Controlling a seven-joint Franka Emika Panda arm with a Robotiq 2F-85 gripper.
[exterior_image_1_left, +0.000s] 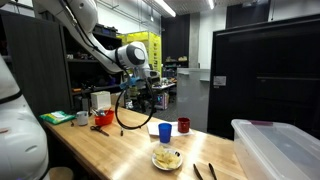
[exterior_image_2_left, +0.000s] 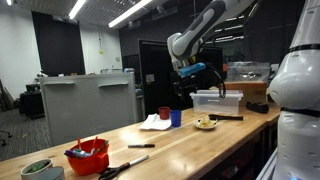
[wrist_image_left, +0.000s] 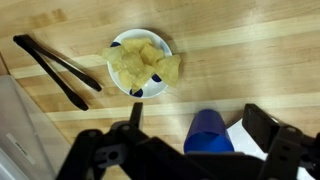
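My gripper hangs open above the table, its two dark fingers wide apart at the bottom of the wrist view. Nothing is held between them. Below and roughly between the fingers stands a blue cup, upright on the wood in exterior view 1. A white plate with yellow chips on it lies close by. Behind the blue cup is a red cup. A sheet of white paper lies flat near the cups.
Black tongs rest beside the plate, near a large clear bin. At the other end are a red basket with things in it, a pair of scissors and a dark marker. Bare wood lies between.
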